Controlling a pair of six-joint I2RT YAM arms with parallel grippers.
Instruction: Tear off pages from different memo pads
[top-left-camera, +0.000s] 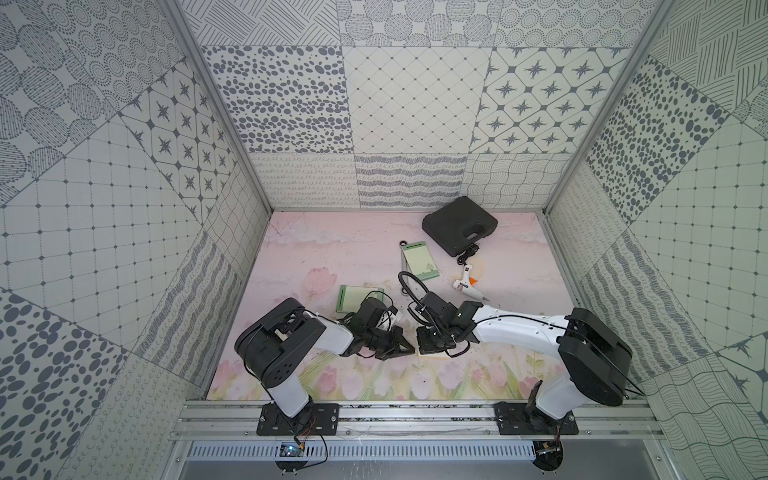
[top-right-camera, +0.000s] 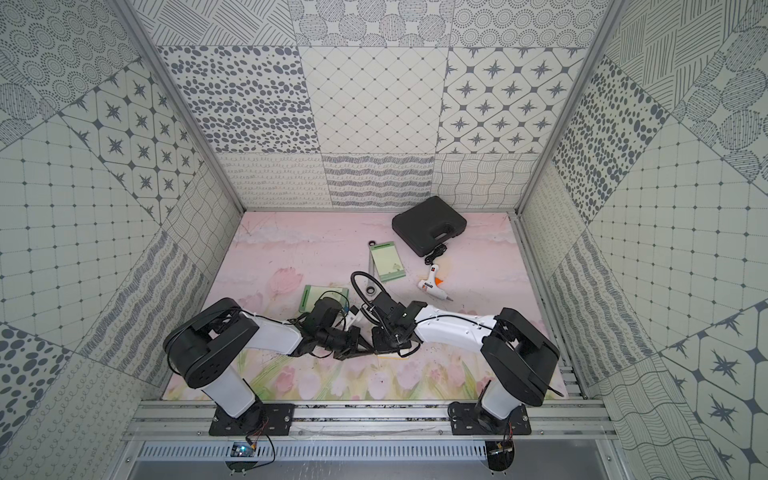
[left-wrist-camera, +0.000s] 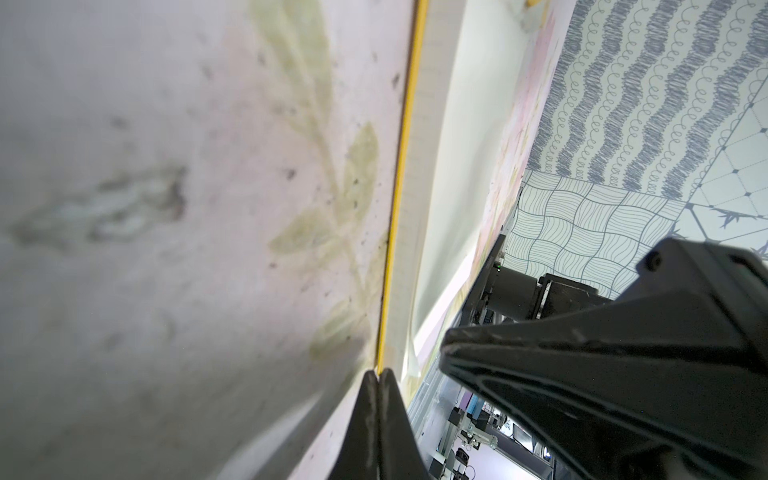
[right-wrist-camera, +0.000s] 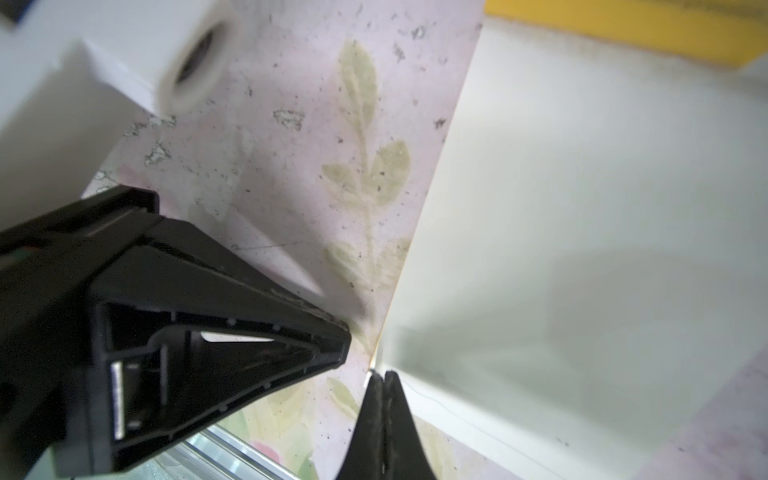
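Observation:
A white memo pad with a yellow band (right-wrist-camera: 576, 200) lies under my grippers at the front centre; the top views mostly hide it. My left gripper is shut at the pad's yellow-lined edge. My right gripper is shut at a corner of the pad, beside slightly lifted sheets; nothing clearly shows between either pair of fingertips. A green memo pad (top-left-camera: 349, 297) lies partly behind the left arm, and another green pad (top-left-camera: 420, 260) lies at the back centre.
A black case (top-left-camera: 457, 224) stands at the back right, with a white glue gun (top-left-camera: 466, 284) and dark cable in front of it. A long grey tool with ring ends lies beside the back pad. The back left of the table is clear.

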